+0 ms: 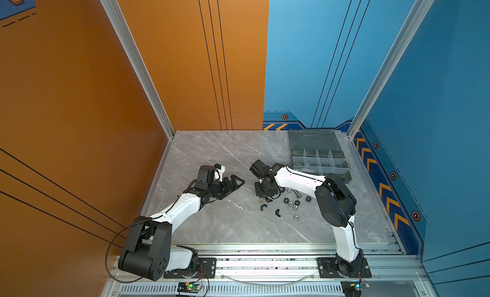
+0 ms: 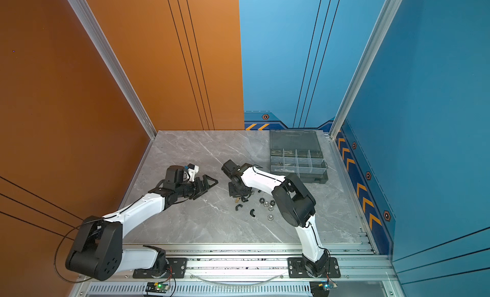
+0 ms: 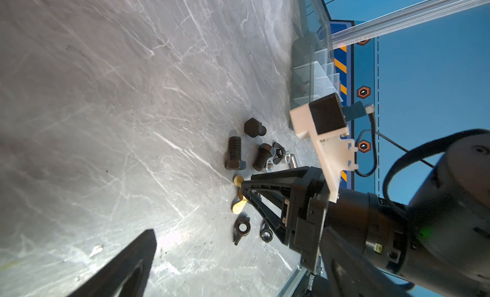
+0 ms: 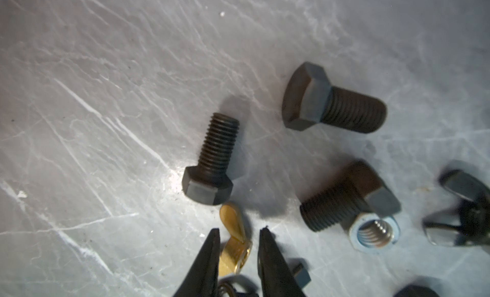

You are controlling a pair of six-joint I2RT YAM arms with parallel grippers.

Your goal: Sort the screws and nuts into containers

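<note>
My right gripper is low over a brass wing nut, fingers apart around it, partly open; in the left wrist view its tips are at that nut. Just beyond lie black bolts, a silver nut and dark wing nuts. More nuts and small parts are scattered on the grey table. My left gripper stands open to the left of the pile, nothing between its fingers.
A lidded organizer box with clear dividers stands open at the back right, behind my right arm. The back left and front left of the table are bare.
</note>
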